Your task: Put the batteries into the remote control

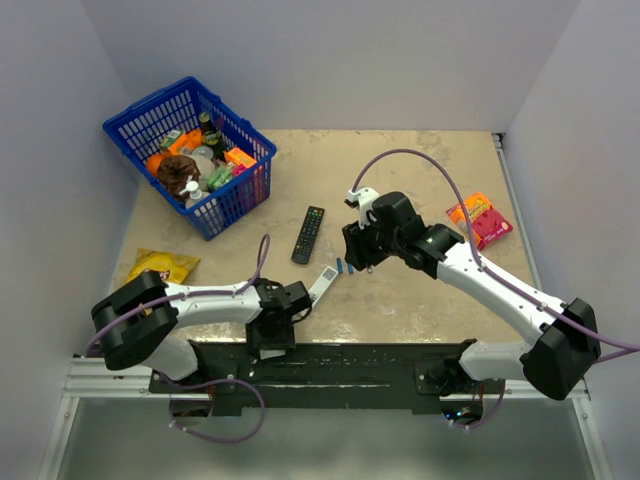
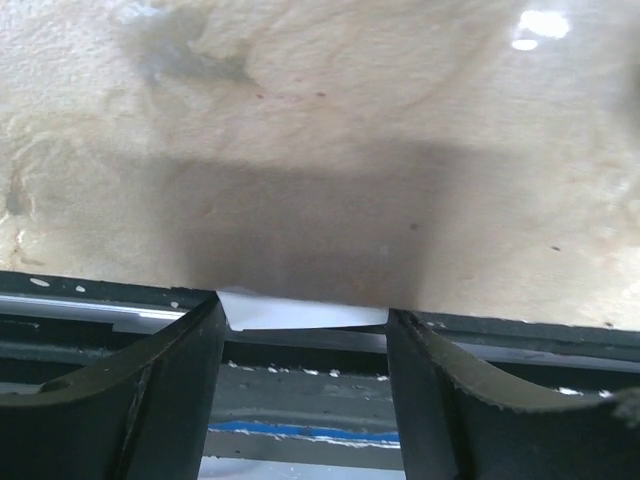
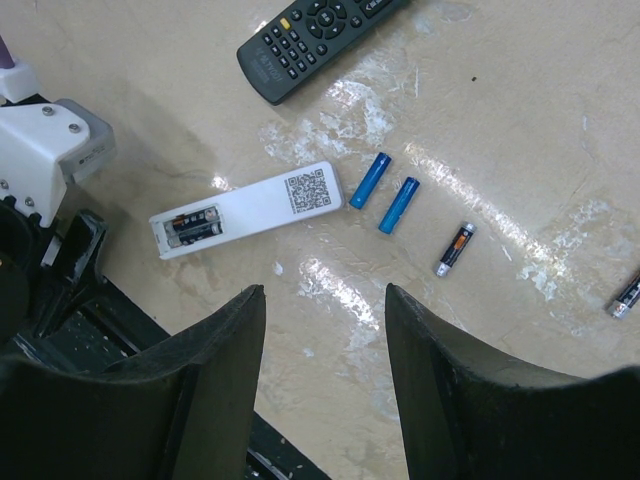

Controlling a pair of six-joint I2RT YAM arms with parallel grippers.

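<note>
A white remote (image 3: 260,208) lies on the table, its compartment open at one end with batteries visible inside. Two blue batteries (image 3: 370,180) and dark-and-silver batteries (image 3: 455,248) lie loose right of it. At the table's front edge my left gripper is shut on a white plastic piece (image 2: 300,310), likely flat like a cover, partly hidden under the fingers. My right gripper hangs open over the table, right of the white remote, nothing between its fingers.
A black remote (image 1: 308,235) lies behind. A blue basket (image 1: 230,205) of groceries stands back left, a yellow chips bag (image 1: 160,266) left, red-orange packets (image 1: 480,220) right. The back middle of the table is clear.
</note>
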